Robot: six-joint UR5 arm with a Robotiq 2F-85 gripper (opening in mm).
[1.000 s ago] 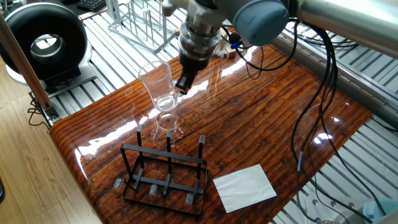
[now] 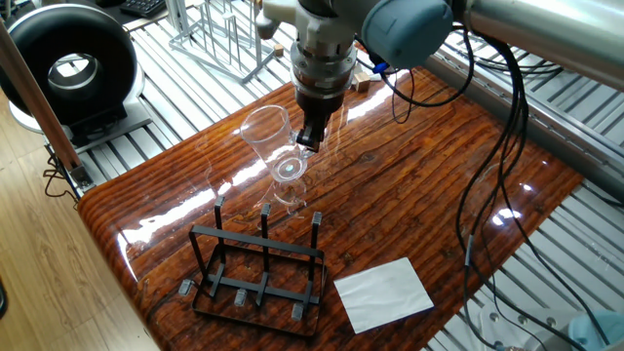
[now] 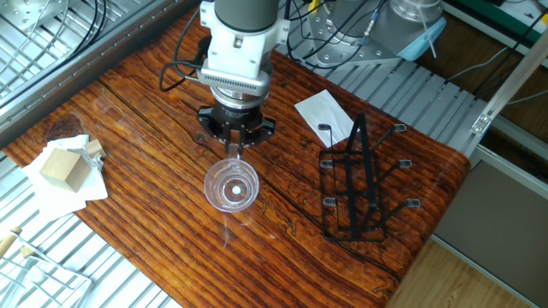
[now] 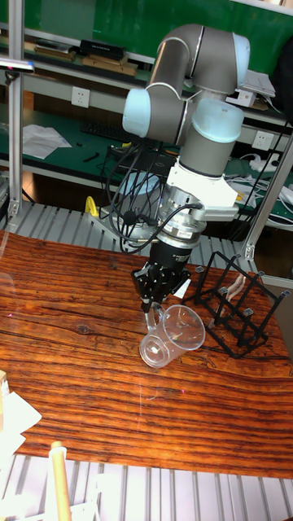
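Observation:
A clear plastic cup with a handle (image 2: 268, 136) is at the far side of the wooden table, its rim leaning away from the arm. My gripper (image 2: 309, 139) is at the handle side, shut on the cup's handle. In the second exterior view, the round mouth of the cup (image 3: 231, 185) lies just below the gripper (image 3: 234, 149). The third exterior view shows the cup (image 4: 173, 337) tilted beneath the black gripper (image 4: 150, 313). A reflection shows under its base; whether the base touches the table I cannot tell.
A black wire rack (image 2: 258, 283) with upright prongs stands near one table edge. Beside it lies a flat white sheet (image 2: 383, 294). A wooden block (image 3: 65, 169) rests on white paper at the opposite end. Bare wood lies between cup and rack.
Gripper and cup have moved together to the right in the first exterior view, and the cup leans more. Rack and white sheet have stayed put.

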